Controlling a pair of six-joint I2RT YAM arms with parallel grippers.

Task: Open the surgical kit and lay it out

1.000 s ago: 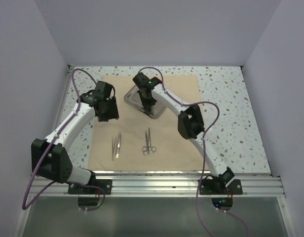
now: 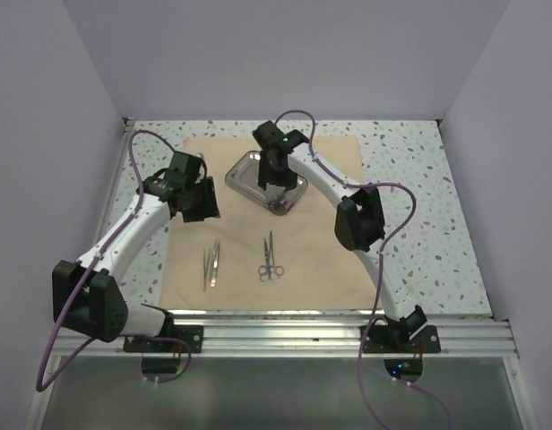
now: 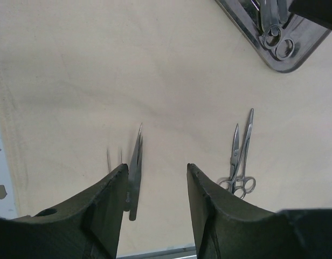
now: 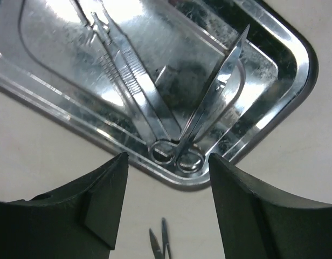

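Observation:
The steel tray [image 2: 243,182] holds scissors [image 4: 188,161] and long, slim steel instruments [image 4: 139,91]; my right gripper is open above it, nothing between its fingers. My left gripper, fingers apart and empty, hangs over the cloth left of the tray. On the cloth below lie several slim tweezer-like instruments [image 3: 135,183] at the left and two pairs of scissors [image 3: 245,180] to their right.
The beige cloth [image 2: 330,278] has free room at the right and between tray and laid-out tools. Speckled table [image 2: 428,233] borders it, with walls at both sides and back.
My right gripper closed its fingers at the scissors in the steel tray but didn't catch them. My right arm has shifted slightly right over the tray since one second ago. The left arm has moved very slightly.

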